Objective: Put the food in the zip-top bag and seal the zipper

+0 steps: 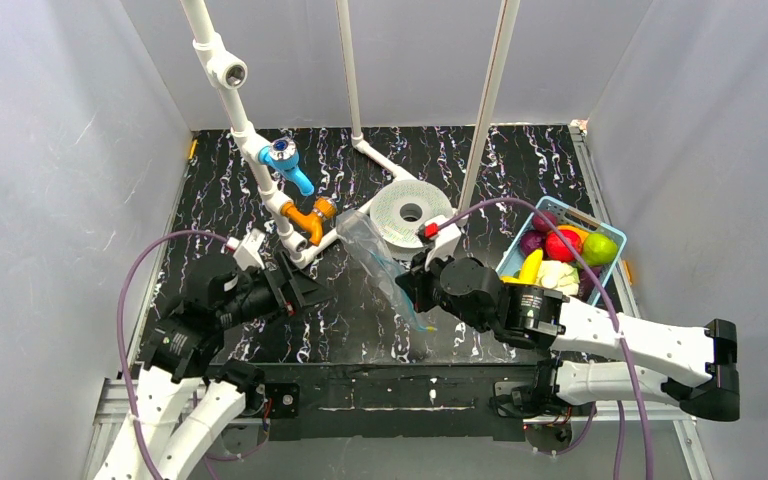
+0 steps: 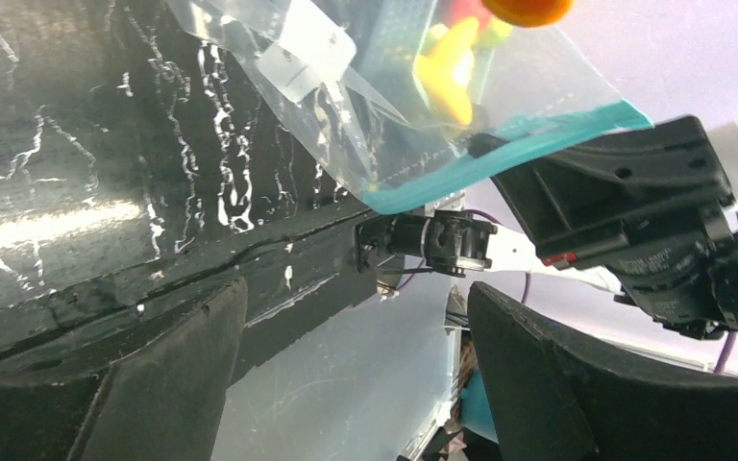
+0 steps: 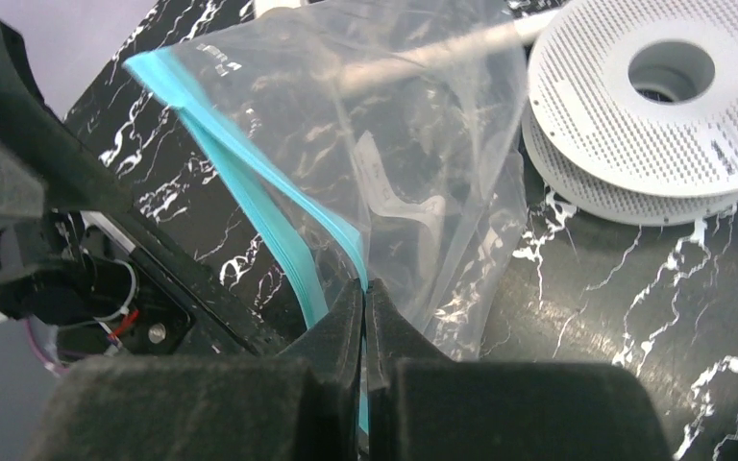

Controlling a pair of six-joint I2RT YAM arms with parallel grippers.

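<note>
A clear zip bag (image 1: pixel 370 250) with a cyan zipper hangs from my right gripper (image 1: pixel 415 290), whose tips are shut on the zipper edge (image 3: pixel 336 226) in the right wrist view. My left gripper (image 1: pixel 295 290) stands open just left of the bag; in its wrist view the bag is ahead and above the fingers, with nothing between them. The blue crate (image 1: pixel 500 260) of toy food, including bananas (image 1: pixel 530 268), a red piece (image 1: pixel 563 244) and a cauliflower (image 1: pixel 557 276), sits at the right.
A white perforated roll (image 1: pixel 395 200) stands at back centre. A white pipe frame with blue (image 1: pixel 295 175) and orange (image 1: pixel 305 222) valves rises at back left. Bare marble counter lies in front and at far left.
</note>
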